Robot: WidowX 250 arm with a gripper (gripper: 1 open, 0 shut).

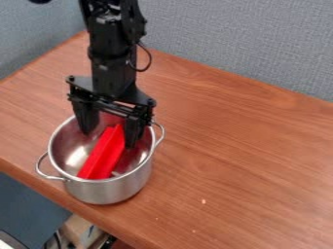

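Note:
A steel pot (120, 190) with two wire handles stands near the front left edge of the wooden table. A long red object (104, 153) lies inside it, tilted along the pot's length. My black gripper (111, 124) is over the pot with its fingers spread open at the rim, one on each side above the red object.
The table (240, 156) is clear to the right and behind the pot. Grey walls stand at the back and left. A dark blue-grey surface and some clutter show below the table's left edge.

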